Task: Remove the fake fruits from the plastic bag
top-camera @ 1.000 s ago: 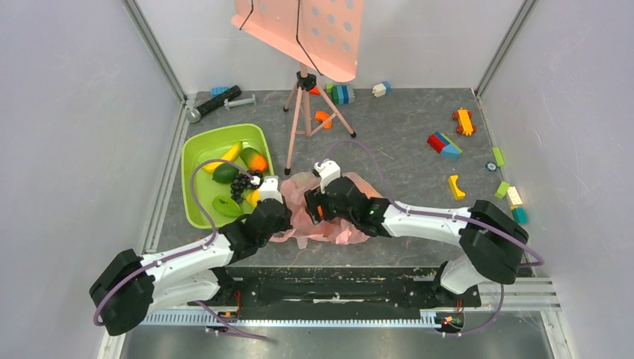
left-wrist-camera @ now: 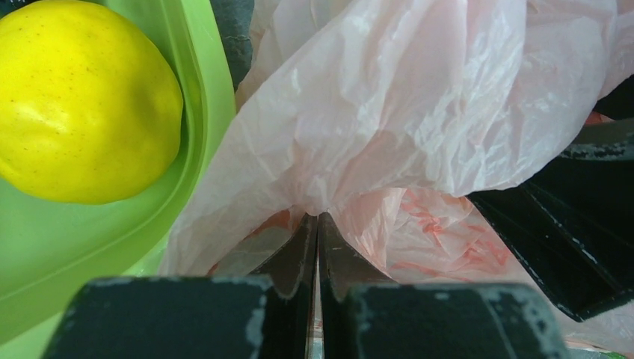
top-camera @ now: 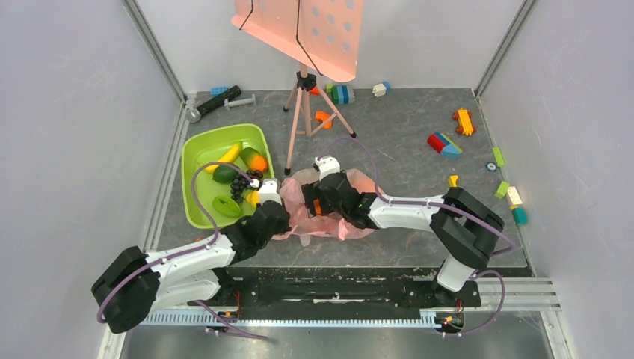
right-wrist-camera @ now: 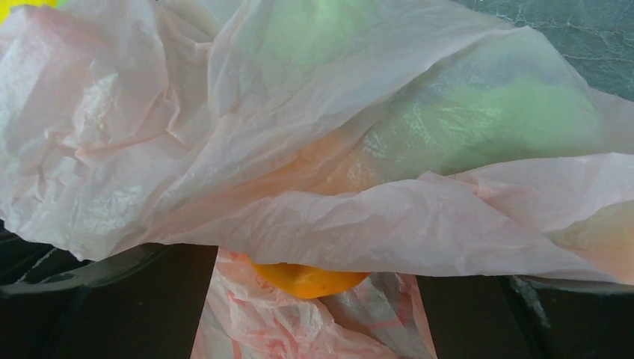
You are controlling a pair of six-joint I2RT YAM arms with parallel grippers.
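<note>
The pinkish plastic bag (top-camera: 299,224) lies crumpled at the middle of the table. In the left wrist view, my left gripper has its fingertips together at the bag's gathered edge, and the film draws into a pinch there. My right gripper stands open inside the bag mouth, its fingertips partly covered by film. Between its fingers, deeper in the bag, shows part of an orange fruit (right-wrist-camera: 310,283), not gripped. A pale green shape (right-wrist-camera: 493,120) shows through the film in the right wrist view.
A green basket (top-camera: 196,149) at the left holds several fruits, including a banana (top-camera: 230,154) and dark grapes (top-camera: 239,185). Behind the bag stands a pink tripod (top-camera: 306,112). Toy blocks (top-camera: 445,144) lie at the right; the table between is clear.
My right gripper has shifted slightly in the bag, and its arm has drawn in from the right and turned. The left arm has hardly moved.
</note>
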